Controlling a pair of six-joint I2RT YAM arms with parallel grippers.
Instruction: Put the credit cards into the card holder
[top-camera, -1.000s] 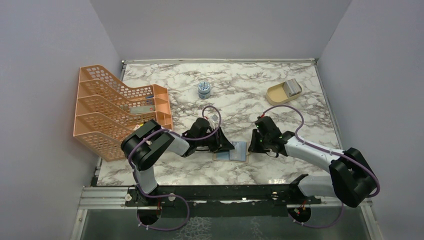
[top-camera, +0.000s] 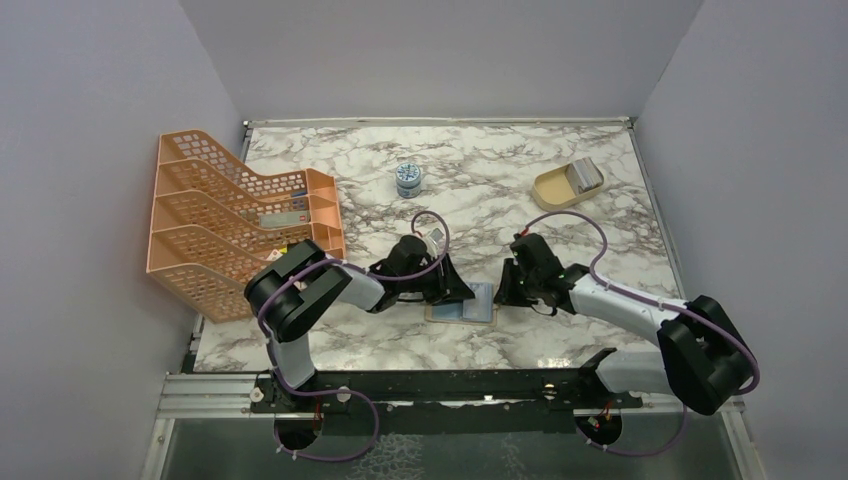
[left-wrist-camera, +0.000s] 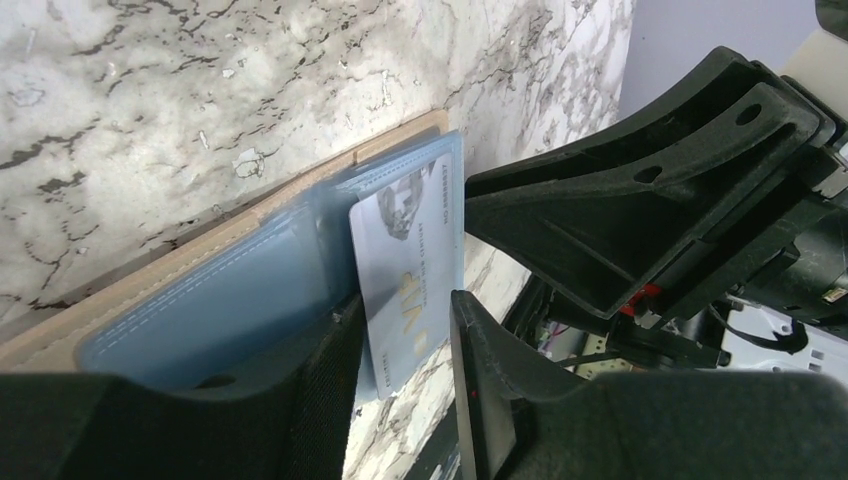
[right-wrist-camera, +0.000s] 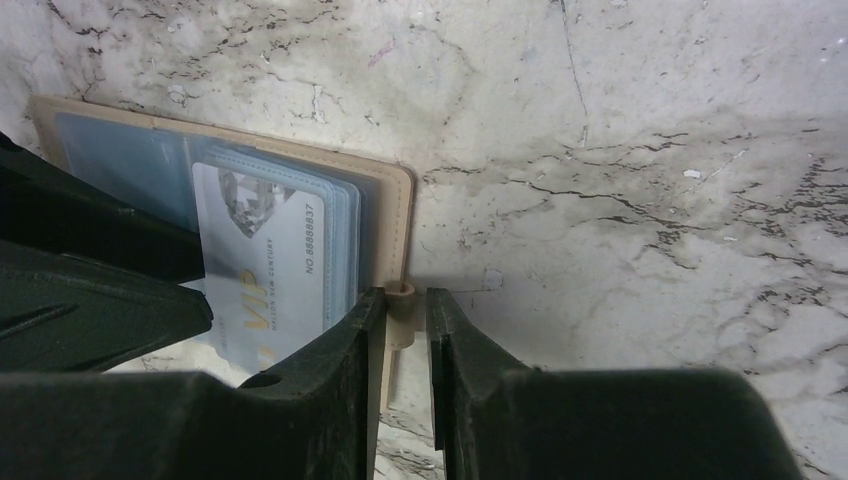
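Observation:
The open card holder (top-camera: 447, 311) has a beige cover and blue clear sleeves. In the right wrist view, a white VIP card (right-wrist-camera: 255, 260) lies in the right-hand sleeve, its printed face showing through, its right edge close to the sleeve's outer side. My left gripper is open at the card's left edge, one of its fingers (right-wrist-camera: 150, 310) reaching just over the card. On the holder's right side, my right gripper is shut on the beige strap (right-wrist-camera: 400, 315). The lower part of the card is partly hidden by the black fingers.
At the back right, a yellow box (top-camera: 549, 188) contains several cards (top-camera: 583, 176). A blue-and-white tin (top-camera: 408, 178) stands at the back middle. The orange rack (top-camera: 190, 205) fills the left side. Marble between the tin and the box is bare.
The card has slid right, farther into the sleeve, and now sits straighter. My left gripper has shifted slightly right with it. The right gripper has stayed at the strap.

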